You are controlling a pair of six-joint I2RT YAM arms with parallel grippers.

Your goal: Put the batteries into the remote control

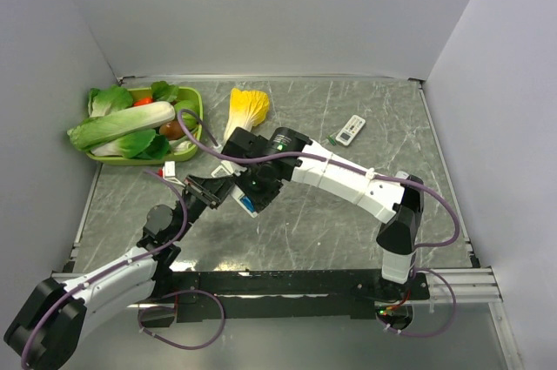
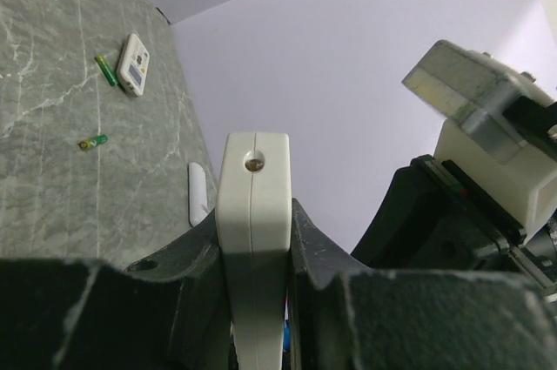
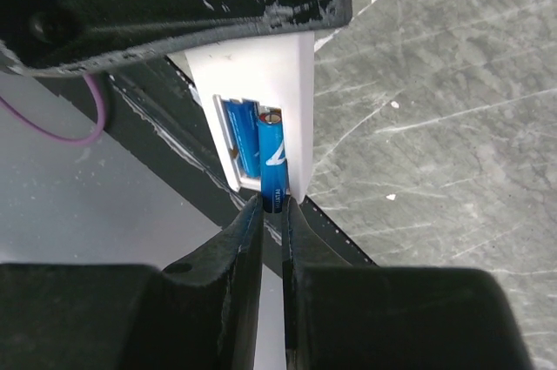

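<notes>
My left gripper (image 1: 222,185) is shut on a white remote (image 2: 252,178), seen end-on in the left wrist view. In the right wrist view the remote's open battery compartment holds one blue battery (image 3: 244,139); a second blue battery (image 3: 271,157) lies over the compartment beside it, its lower end in the fingertips of my right gripper. Whether that battery is fully seated I cannot tell. In the top view my right gripper largely covers the remote.
Another white remote (image 1: 349,131) lies at the back right with green batteries (image 2: 93,142) near it. A green basket of vegetables (image 1: 193,104) stands at the back left, a yellow cabbage (image 1: 248,107) beside it. The table's right part is mostly clear.
</notes>
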